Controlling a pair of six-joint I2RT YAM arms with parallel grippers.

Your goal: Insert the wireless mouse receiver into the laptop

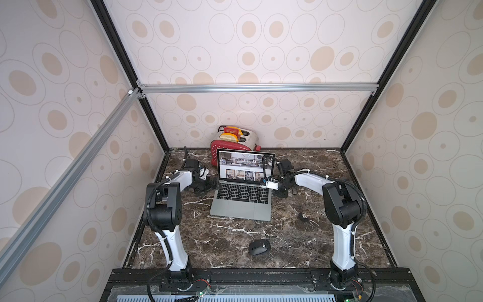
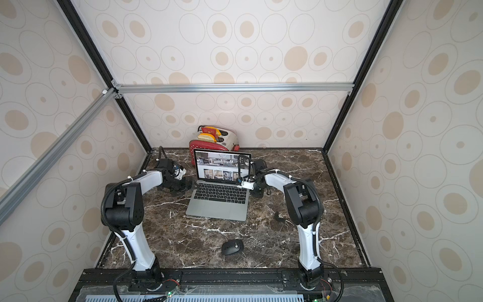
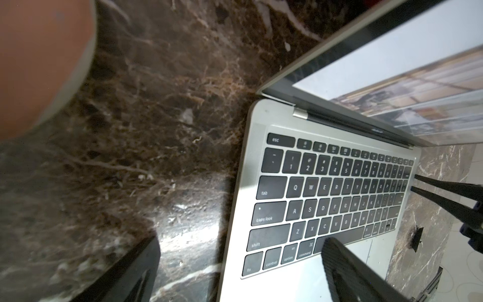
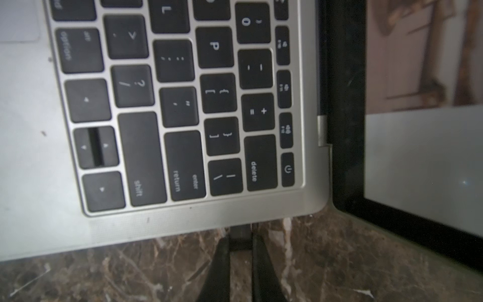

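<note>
The silver laptop (image 1: 240, 209) stands with its lid raised in the middle of the table. At its right side edge, my right gripper is shut on the small dark receiver (image 4: 240, 237). In the right wrist view the receiver's far end meets the laptop's edge near the return and delete keys; whether any of it is inside a port is hidden under the edge. My left gripper is open at the laptop's left side, one finger (image 3: 135, 269) over bare table and the other over the keyboard deck, nothing between them.
A black mouse (image 1: 259, 246) lies on the table in front of the laptop. Behind the lid sits a red and cream toaster (image 1: 236, 138). A small dark piece (image 1: 303, 217) rests right of the laptop. The table's front is otherwise clear.
</note>
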